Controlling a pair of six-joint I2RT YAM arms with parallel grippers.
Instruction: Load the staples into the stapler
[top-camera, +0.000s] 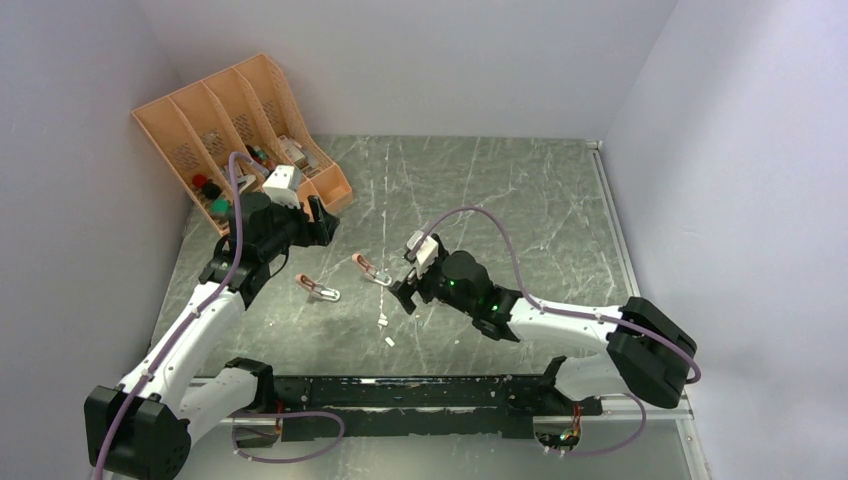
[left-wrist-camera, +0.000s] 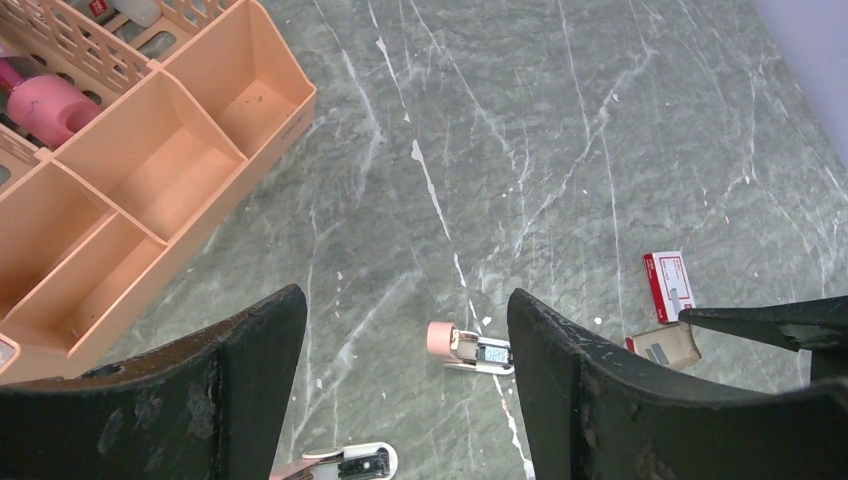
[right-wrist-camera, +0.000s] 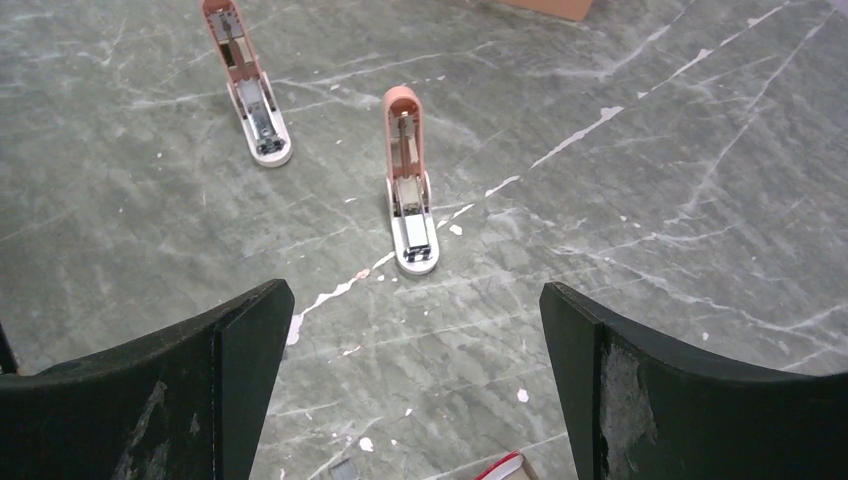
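Observation:
Two small pink-and-white staplers lie tipped open on the grey table. The right stapler (right-wrist-camera: 408, 185) sits beyond my right gripper (top-camera: 404, 294), apart from it; the left stapler (top-camera: 318, 288) rests farther left. Small pale pieces, apparently staple strips (top-camera: 383, 321), lie on the table in front of the staplers. My right gripper is open, with only tabletop showing between its fingers. Beside the organizer, my left gripper (top-camera: 324, 222) hangs open and empty above the table. Whether staples sit inside either stapler is hard to tell.
At the back left stands a peach organizer (left-wrist-camera: 140, 150) holding various items. A red-and-white box (left-wrist-camera: 669, 285) and an opened carton (left-wrist-camera: 667, 346) lie near the right gripper's finger. The table's back right is free.

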